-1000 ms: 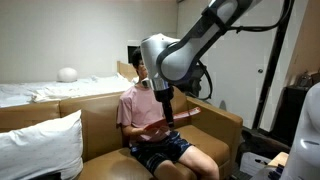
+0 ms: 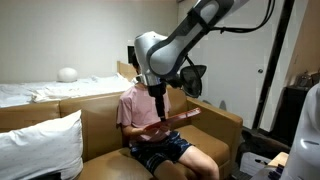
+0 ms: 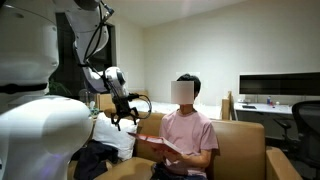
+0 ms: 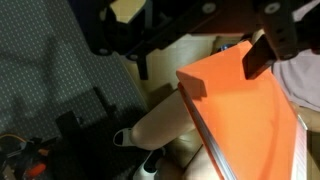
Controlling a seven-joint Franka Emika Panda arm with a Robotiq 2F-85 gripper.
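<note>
A person in a pink shirt [image 2: 134, 103] sits on the brown sofa, holding a flat red-orange book or folder [image 3: 160, 149] over the lap. Its orange face [image 4: 235, 105] fills much of the right half of the wrist view, where its pale edge also shows. Above it hangs my gripper, open, its dark fingers [image 4: 257, 58] wide apart and nothing between them. The right finger overlaps the orange face in that view; whether they touch I cannot tell. From the front, my gripper [image 2: 159, 112] appears close to the book and the person's hands.
White pillows [image 2: 42, 150] lie at the sofa's left. The brown sofa [image 2: 98, 118] has a clear stretch beside the person. Bare legs [image 4: 163, 118] and dark textured flooring [image 4: 60, 85] show below the book. A desk with a monitor [image 3: 265, 84] stands behind.
In exterior view 1 my arm's wrist has shifted a little to the left, now covering the person's face more. The person and the book stay in about the same place.
</note>
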